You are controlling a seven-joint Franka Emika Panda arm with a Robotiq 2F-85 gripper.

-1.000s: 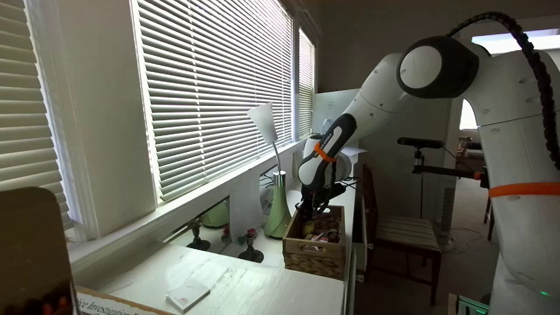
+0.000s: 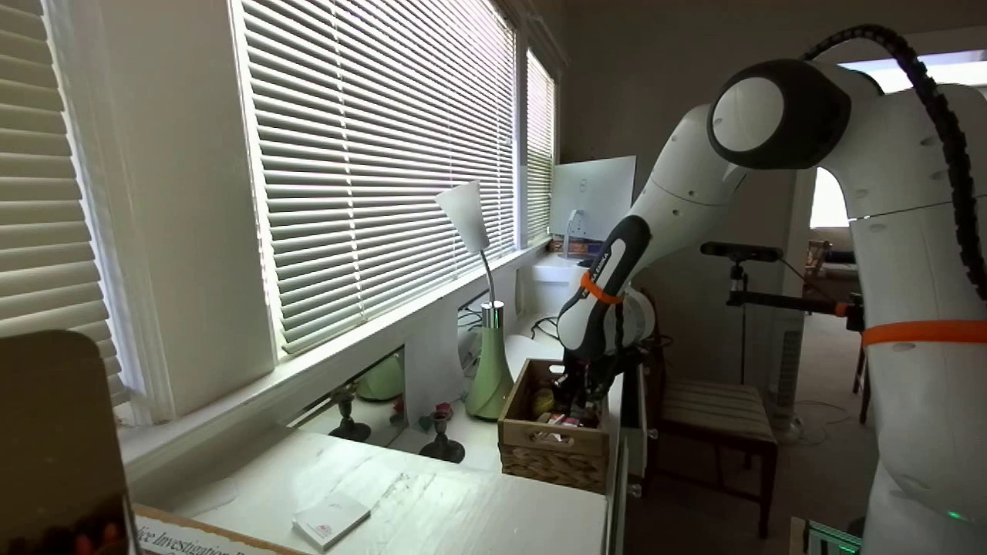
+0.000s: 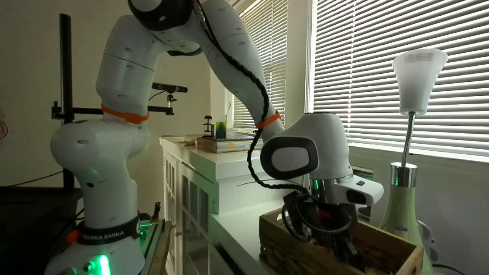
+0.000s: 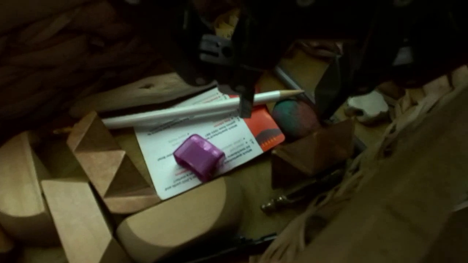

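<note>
My gripper reaches down inside a wooden-rimmed woven basket [image 2: 553, 459]. Its fingers [image 4: 246, 101] stand apart in the wrist view, and nothing is clamped between them. One fingertip overlaps a white pencil [image 4: 184, 113], whose bare wood tip points into the gap. Just beyond that tip sits a teal and reddish ball [image 4: 294, 117]. The pencil lies across a white and red printed card [image 4: 164, 160], which also bears a shiny purple block [image 4: 198, 155]. In both exterior views the fingertips are hard to make out against the dark basket.
Pale wooden blocks [image 4: 182, 219] and a zigzag wooden piece [image 4: 107, 168] crowd the basket's floor. A brown block [image 4: 316, 151] and a small white piece [image 4: 367, 106] lie near one wall. Beside the basket stands a green lamp [image 2: 490, 375]. The white tabletop [image 2: 444, 504] in front is mostly clear.
In exterior view 1 my arm has shifted right and its hand has gone lower, from the basket's back left to nearer its middle. The basket and lamp stay put.
</note>
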